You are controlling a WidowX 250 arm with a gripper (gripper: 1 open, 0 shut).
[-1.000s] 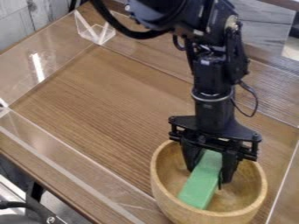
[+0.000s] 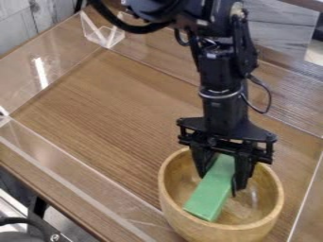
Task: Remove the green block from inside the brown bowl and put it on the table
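A green block point(image 2: 211, 195) leans at a slant inside the brown bowl point(image 2: 184, 225), its lower end toward the front of the bowl. My gripper point(image 2: 221, 164) reaches down over the bowl's back part, with its dark fingers on either side of the block's upper end. That upper end is partly hidden between the fingers. Whether the fingers press on the block or only stand around it cannot be told from this view. The block is still within the bowl's rim.
Left of and behind the bowl, the brown table point(image 2: 108, 104) is bare. A clear raised edge point(image 2: 76, 180) runs along its left front side. A clear plastic bracket point(image 2: 104, 30) stands at the far left corner.
My gripper has shifted slightly left. The block has moved left with it, and the bowl has slid a little the same way.
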